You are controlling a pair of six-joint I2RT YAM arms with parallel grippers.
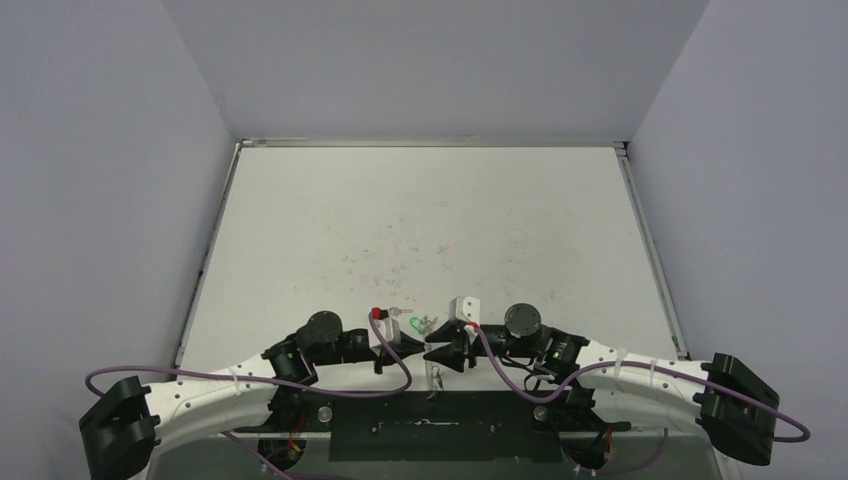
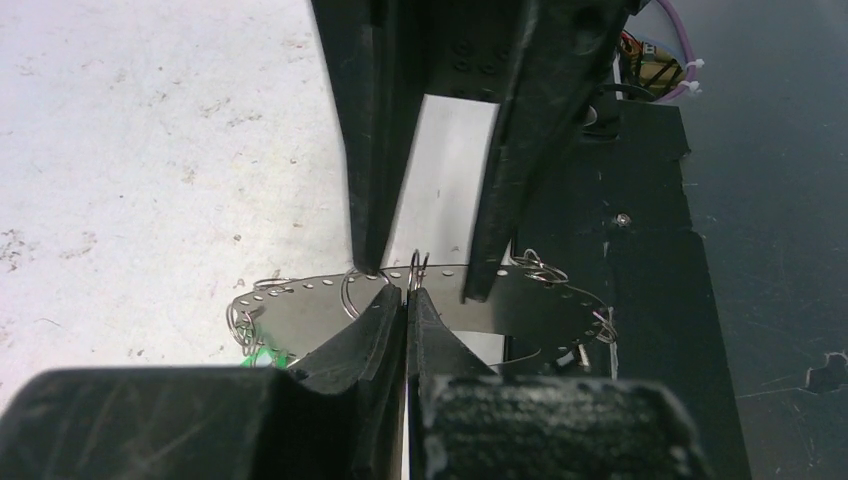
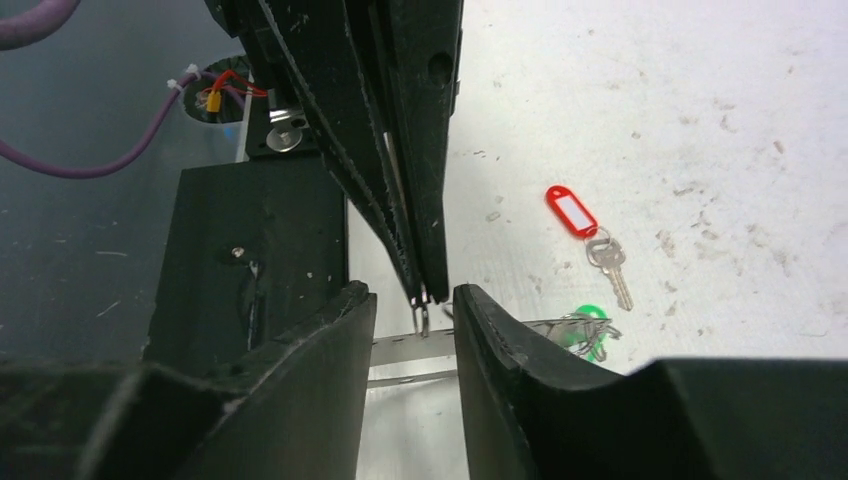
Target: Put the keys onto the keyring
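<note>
My left gripper is shut on a thin metal wire loop (image 2: 419, 264) that stands up from its fingertips. My right gripper is open around the left fingertips, and the loop shows small between its fingers. Behind or below the grippers runs a narrow metal strip (image 2: 330, 308) with holes along its edge. Wire rings hang at its ends, and another ring (image 2: 350, 297) hangs near the middle; whether the held loop is joined to the strip, I cannot tell. A key (image 3: 608, 256) on a red tag (image 3: 572, 211) lies on the table.
A green tag (image 3: 591, 322) lies partly hidden behind the strip's end. At the table's front is a black mat (image 1: 440, 425). Both arms meet close together near that edge, while the white table (image 1: 430, 210) beyond is clear.
</note>
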